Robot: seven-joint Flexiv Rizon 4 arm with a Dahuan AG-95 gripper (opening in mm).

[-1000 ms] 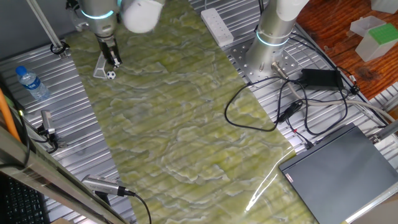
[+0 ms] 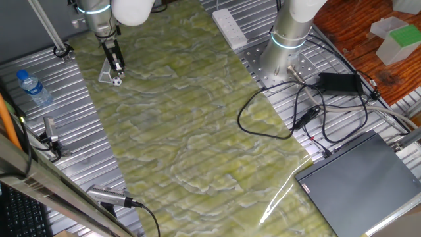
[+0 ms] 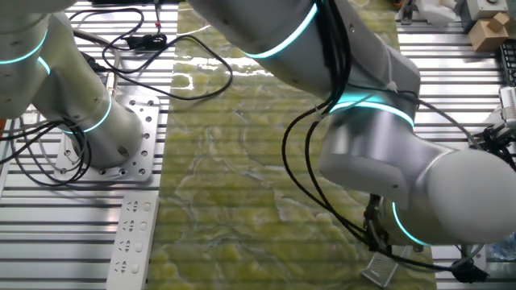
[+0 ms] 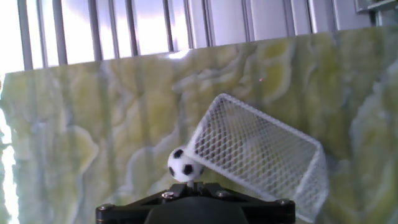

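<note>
A small black-and-white football [image 4: 185,165] rests on the green marbled mat, right by the near left corner of a white toy goal [image 4: 255,149] with a net. The wrist view has the goal standing to the ball's right, set at an angle. My gripper appears shut, its fingertips close together just behind the ball with nothing visible between them. Whether they touch the ball cannot be told. In exterior view 1 the gripper [image 2: 120,70] is low over the mat, beside the goal [image 2: 105,72] and just above the ball [image 2: 117,81] in the picture.
The marbled mat [image 2: 191,131] is clear across its middle. A water bottle [image 2: 34,88] stands on the slatted metal table left of it. To the right are a power strip [image 2: 229,29], the base of my arm [image 2: 286,46], loose black cables [image 2: 266,136] and a closed laptop [image 2: 362,184].
The arm and its gripper have shifted a little to the left in exterior view 1. The ball sits very slightly lower in the picture; the goal looks unmoved.
</note>
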